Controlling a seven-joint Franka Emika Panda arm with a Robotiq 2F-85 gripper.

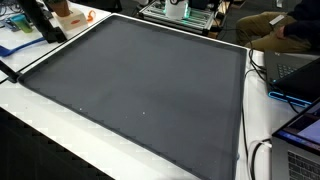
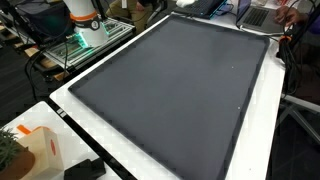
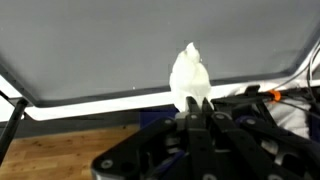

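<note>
In the wrist view my gripper is shut on a small, crumpled-looking white piece [image 3: 189,74]. The piece sticks out beyond the fingertips over the edge of the grey board [image 3: 120,45]; what it is made of is hard to tell. Its lower end is hidden by the fingers. Exterior view 1 shows the same dark grey board [image 1: 150,90] bare, with the gripper out of the picture. In exterior view 2 the board [image 2: 175,80] is bare too.
The dark-framed board lies on a white table [image 1: 100,145]. A laptop [image 1: 295,75] stands at the right. Containers and cables crowd the far left corner, including an orange-and-white box [image 1: 70,15]. A potted plant [image 2: 12,155] is near exterior view 2's lower left.
</note>
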